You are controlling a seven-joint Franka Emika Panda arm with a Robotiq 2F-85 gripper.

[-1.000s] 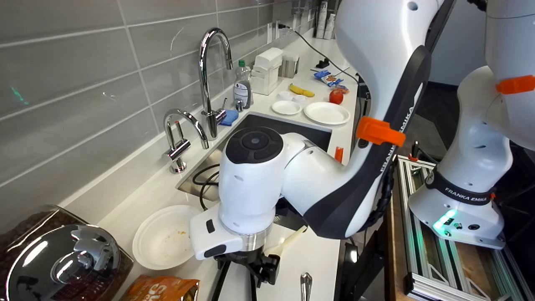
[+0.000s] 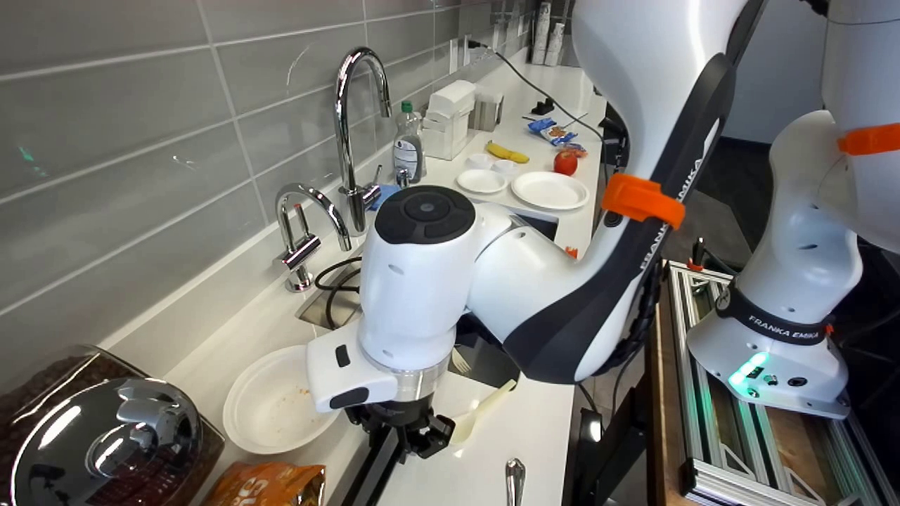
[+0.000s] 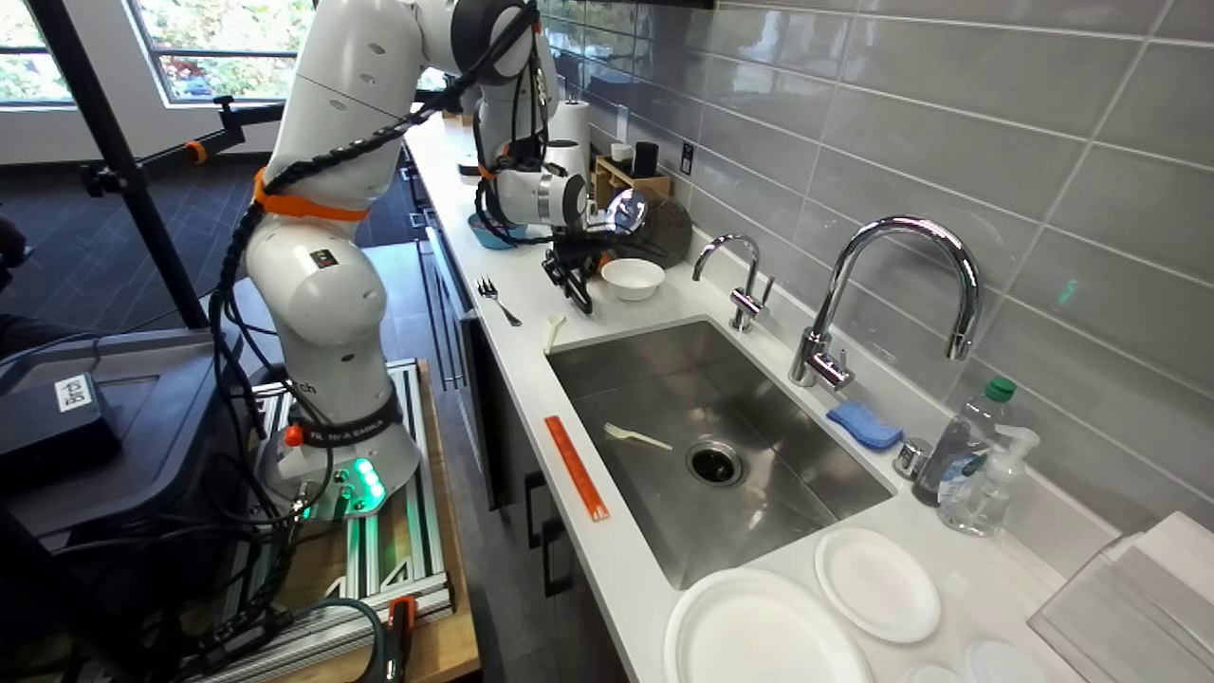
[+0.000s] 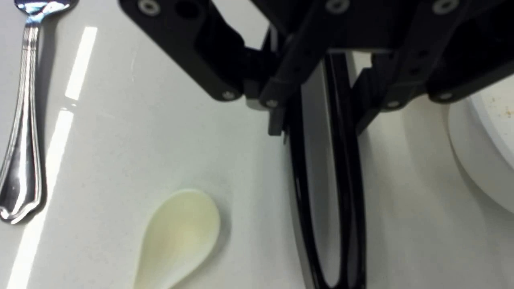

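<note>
Long black-edged tongs (image 4: 354, 192) run down from between the fingers of my gripper, their two arms close together. The gripper is shut on them, a finger pressing on either side. In exterior view 1 the tongs (image 2: 368, 476) extend toward the bottom edge beneath the gripper (image 2: 410, 434), and their far end is out of frame. To the right of the tongs in the wrist view stands a white bowl (image 4: 482, 144). A pale plastic spoon (image 4: 180, 236) lies to the left, with a metal fork (image 4: 26, 115) farther left.
The sink (image 3: 671, 455) holds a pale fork (image 3: 634, 436). An orange snack bag (image 2: 268, 485) and a glass-lidded container (image 2: 110, 447) crowd the wall side by the bowl. Two taps (image 3: 745, 285) rise behind the sink. White plates (image 2: 550, 190) sit beyond it.
The gripper has shifted slightly toward the wall and bowl. The two black tong arms, spread apart earlier, are now pressed close together. The snack bag's visible edge has moved slightly left.
</note>
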